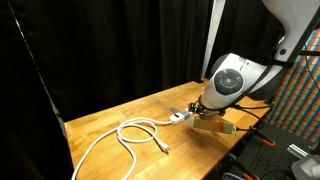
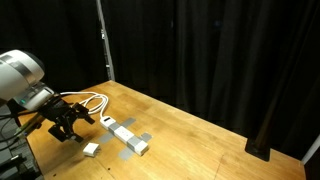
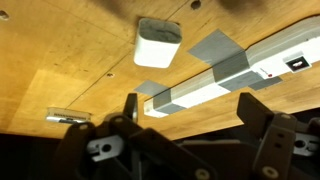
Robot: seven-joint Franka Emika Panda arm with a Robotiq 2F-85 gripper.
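A small white block [image 3: 158, 43] with rounded corners lies on the wooden table in the wrist view. In exterior view 2 the same block [image 2: 91, 149] sits near the table's front edge, just in front of my gripper [image 2: 82, 126]. Both fingers stand wide apart in the wrist view, where my open gripper has nothing between them; the block is beyond the gap. A white power strip [image 3: 205, 91] runs diagonally past the fingers, held down with grey tape. From exterior view 1, my gripper [image 1: 197, 108] hangs low over the table's right part.
A white cord [image 1: 124, 132] curls across the table left of the strip, its plug end [image 1: 163, 147] lying loose. Small clear piece [image 3: 68, 115] near the table edge. Wide bare table [image 2: 205, 140] lies right of the strip in exterior view 2.
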